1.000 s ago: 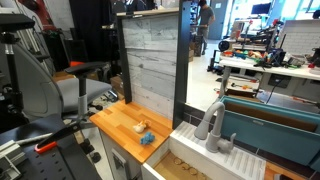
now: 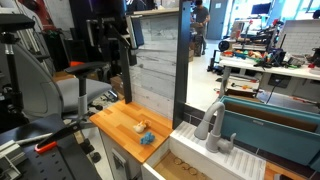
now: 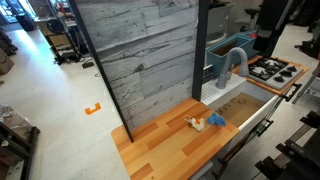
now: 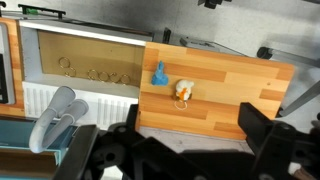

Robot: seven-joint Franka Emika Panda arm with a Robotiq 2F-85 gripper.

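Note:
On the wooden counter [image 4: 220,75] lie a small blue item [image 4: 160,74] and a small white-and-orange item [image 4: 184,89], close together but apart. Both also show in exterior view 1, the blue item [image 2: 147,138] nearer the sink than the pale one [image 2: 138,127]. My gripper is open, its two black fingers spread wide in the lower wrist view, nothing between them. In exterior view 1 the dark gripper [image 2: 115,45] hangs at upper left, high above the counter. What exactly the small items are cannot be made out.
A white sink [image 2: 218,163] with a brown bottom adjoins the counter; several thin rings show inside it in the wrist view. A grey faucet [image 2: 210,125] stands at its edge. A grey plank wall [image 3: 155,70] and dark post [image 2: 182,65] rise behind. Much of the counter is bare.
The arm and gripper have come into exterior view 1 at the upper left, where they were out of sight before. The items on the counter have not moved.

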